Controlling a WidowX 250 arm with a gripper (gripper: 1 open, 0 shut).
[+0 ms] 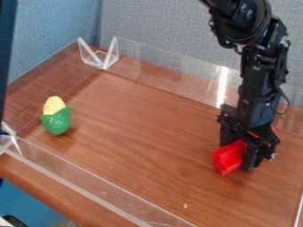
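My black arm comes down on the right side, and its gripper [246,147] is low over the wooden table, shut on a red bar [229,158]. The bar's lower left part shows beside the fingers; the rest is hidden behind them. A toy corn cob [55,115], yellow on top with a green husk, rests on the left of the table.
Clear plastic walls edge the wooden table [142,142]. A clear plastic angular bracket [99,55] stands at the back left corner. Blue and grey padded panels rise behind. The middle of the table is clear.
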